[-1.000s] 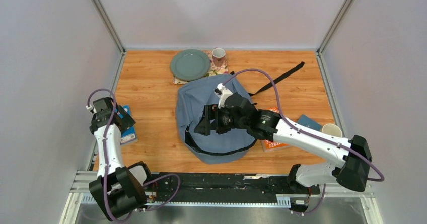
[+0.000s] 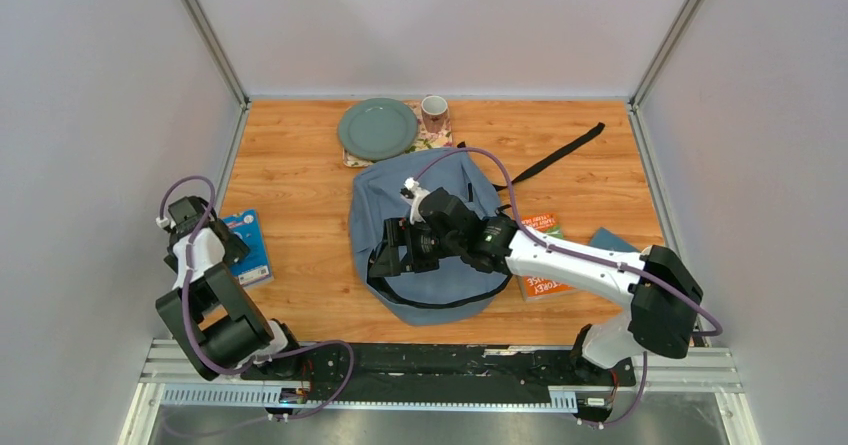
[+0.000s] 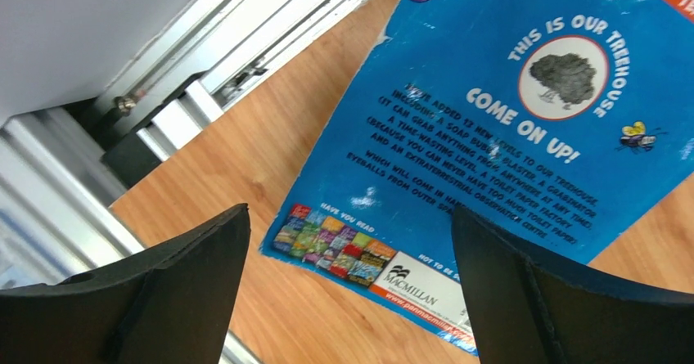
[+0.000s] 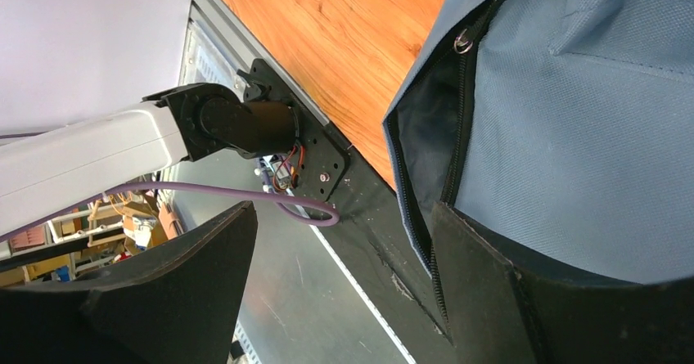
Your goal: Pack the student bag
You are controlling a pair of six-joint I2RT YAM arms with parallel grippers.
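Note:
The blue-grey bag (image 2: 432, 288) lies flat mid-table, with its black-zipped mouth (image 4: 434, 131) gaping slightly toward the front. Over the bag's left front part hovers my right gripper, its fingers apart with nothing between them. The zip edge shows beside and behind its right-hand finger (image 4: 483, 290); whether they touch I cannot tell. At the table's left edge lies a blue book (image 3: 458, 135), text side up. My left gripper is open above the lower corner of that book, one finger overlapping it in view. An orange book (image 2: 545, 287) is partly covered by the right arm.
A green plate (image 2: 377, 129) and a cup (image 2: 434, 114) stand on a floral mat (image 2: 355, 160) at the back. A black strap (image 2: 550, 160) stretches right of the bag. A blue item (image 2: 610, 241) lies far right. Bare wood (image 2: 310, 235) separates blue book and bag.
My left gripper has shifted left at the blue book, uncovering more of it, and its arm has folded back. The right gripper has moved left over the bag.

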